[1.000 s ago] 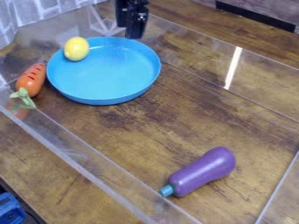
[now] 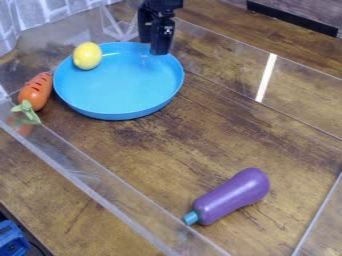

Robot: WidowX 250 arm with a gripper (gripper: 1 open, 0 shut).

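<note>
At the top centre, my black gripper (image 2: 158, 42) hangs above the back edge of a blue plate (image 2: 127, 90), open, its fingers small and dark. A yellow egg-shaped object (image 2: 87, 56) rests on the plate's left side. An orange toy carrot (image 2: 38, 91) with a pale green top lies just left of the plate. A purple toy eggplant (image 2: 237, 195) with a teal tip lies at the lower right, well apart from the plate.
Clear plastic walls enclose the wooden surface (image 2: 174, 150). A blue object (image 2: 10, 240) is cut off at the lower left corner. The middle and right of the surface are clear except for the purple eggplant.
My gripper has shifted slightly at the back of the plate. The plate and the toys have stayed where they were.
</note>
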